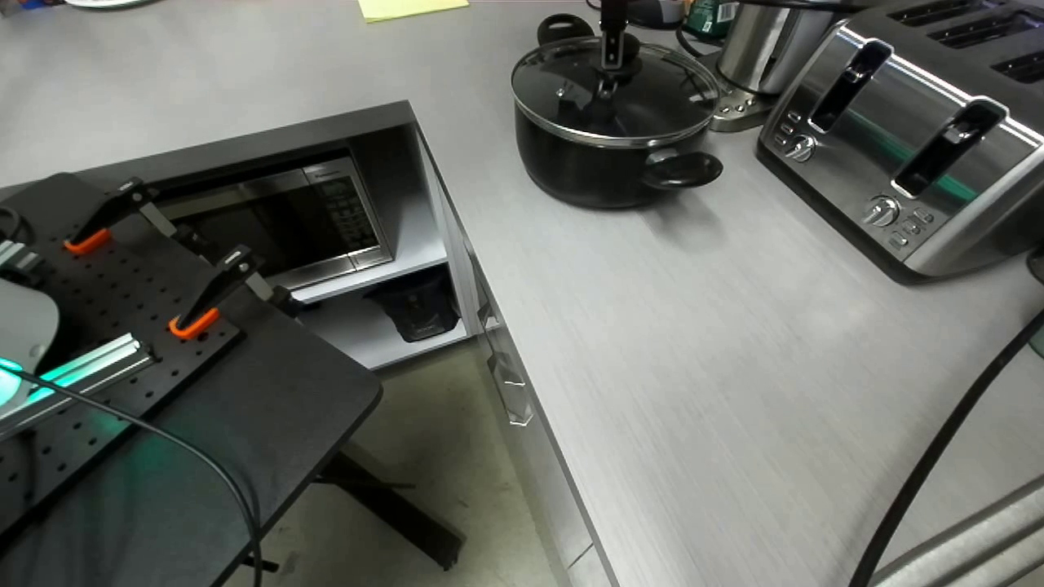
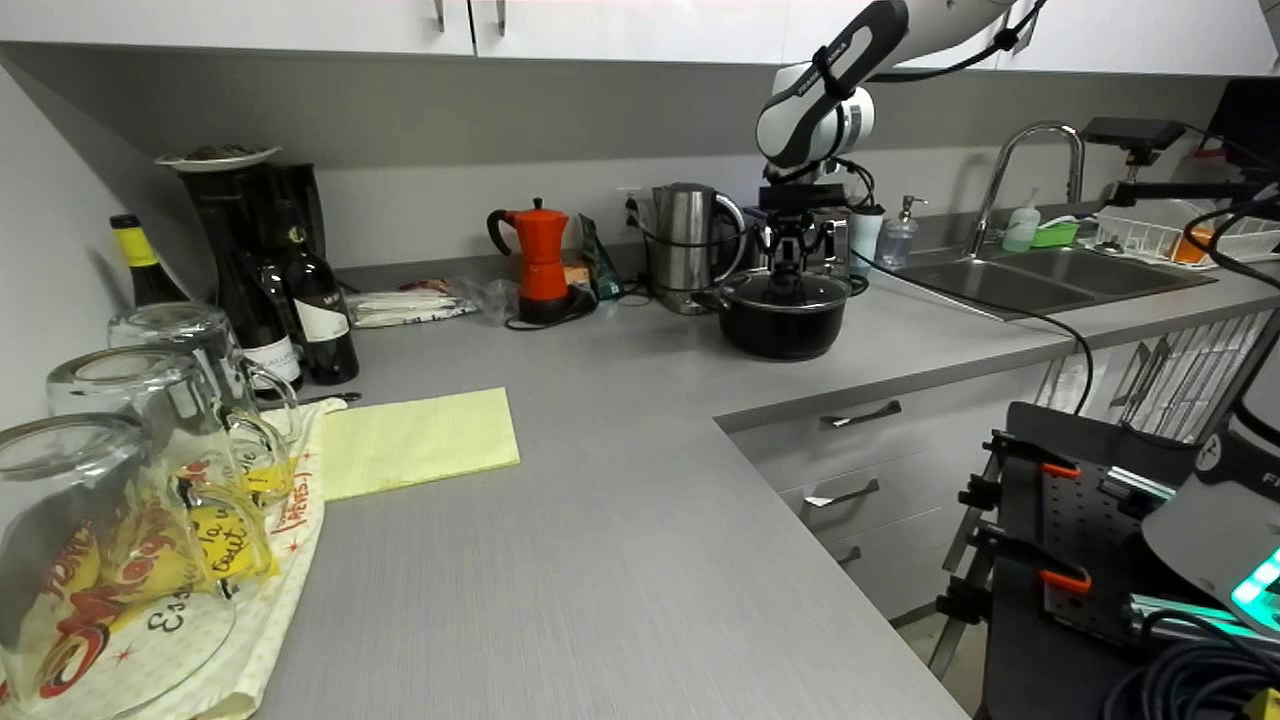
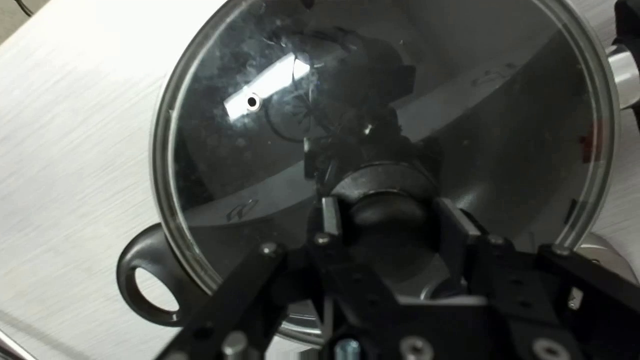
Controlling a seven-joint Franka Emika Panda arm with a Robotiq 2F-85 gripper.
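A black pot (image 1: 587, 168) stands on the grey counter in the first exterior view, its glass lid (image 1: 670, 101) resting across the top. Over the middle of that lid my gripper points straight down, shut on the round black lid knob (image 3: 388, 210), which sits between the two fingers in the wrist view. The second exterior view has the pot (image 2: 780, 332) below my arm (image 2: 806, 114). What the pot holds cannot be made out through the dark, reflective glass.
A steel toaster (image 1: 910, 147) stands right of the pot, with a kettle (image 2: 690, 240) close behind it. The counter's edge (image 1: 470, 254) runs along the near left side. Bare counter (image 1: 705, 391) lies in front. Glass mugs (image 2: 132, 480) stand on a cloth, close to the camera in the second exterior view.
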